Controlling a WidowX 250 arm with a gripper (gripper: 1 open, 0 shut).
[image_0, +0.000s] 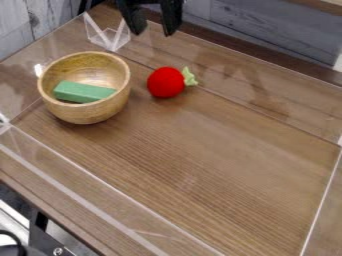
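Note:
A red round object with a small green leafy top lies on the wooden surface, right of a round wooden bowl that holds a green block. My gripper is at the top of the view, partly cut off, above and behind the red object and apart from it. It is dark and open, and I see nothing held in it.
The bare wooden table is clear across the middle, right and front. A pale wall runs along the upper left, and raised edges border the surface at the back right.

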